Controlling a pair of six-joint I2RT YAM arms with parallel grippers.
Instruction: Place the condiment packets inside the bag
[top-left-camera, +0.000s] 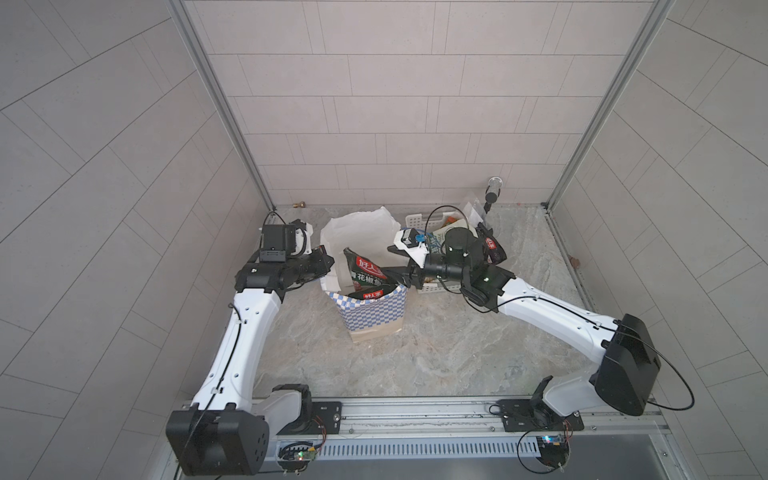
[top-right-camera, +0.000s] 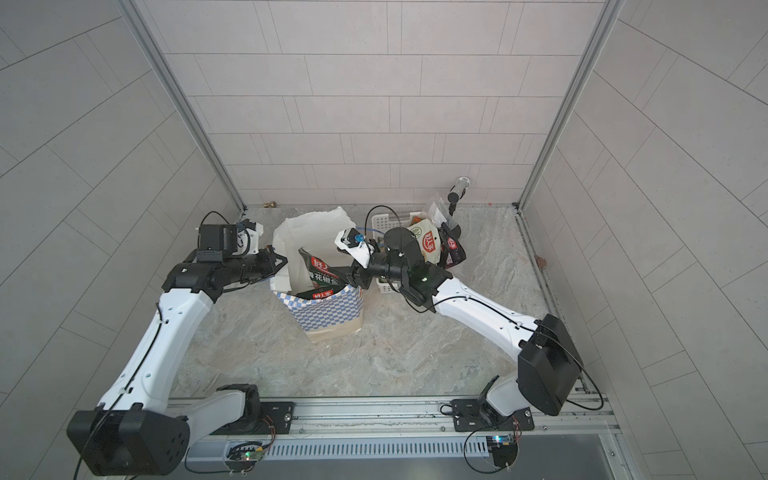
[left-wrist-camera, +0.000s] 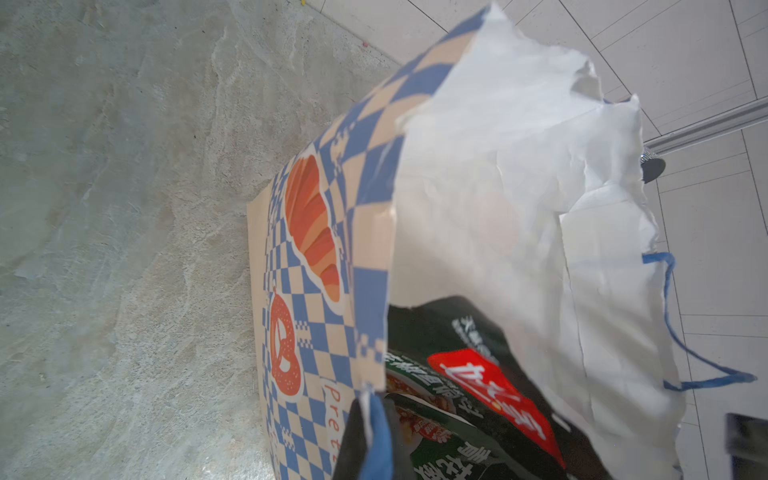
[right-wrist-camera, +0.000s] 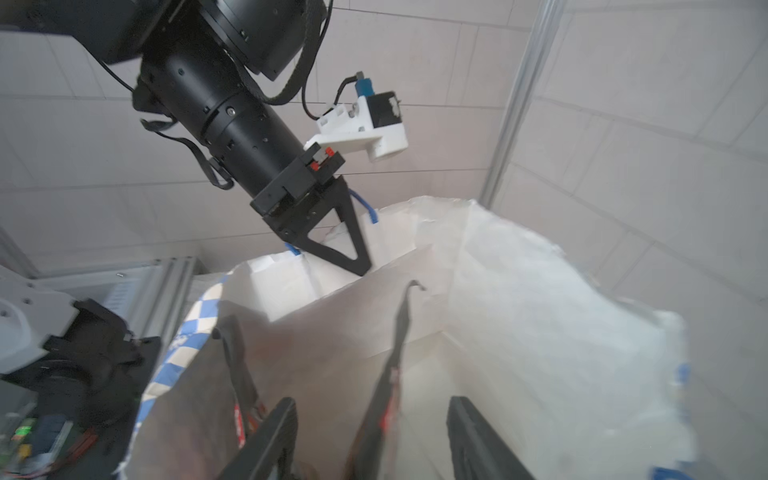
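A blue-and-cream checked paper bag (top-left-camera: 372, 312) with a white lining stands upright, its mouth wide open. My left gripper is shut on the bag's left rim. A dark green condiment packet with a red label (top-left-camera: 365, 268) slants down into the bag, its top still above the front rim. Another packet (top-left-camera: 368, 295) lies lower, against the front wall. Over the bag's right side, my right gripper is open; the slanting packet (right-wrist-camera: 392, 376) stands edge-on between its parted fingers, with gaps on both sides.
Behind the right arm, a white basket (top-left-camera: 413, 221) holds more packages, partly hidden. A dark package (top-right-camera: 452, 248) sits at its right side. Bare countertop (top-left-camera: 464, 352) lies in front of the bag.
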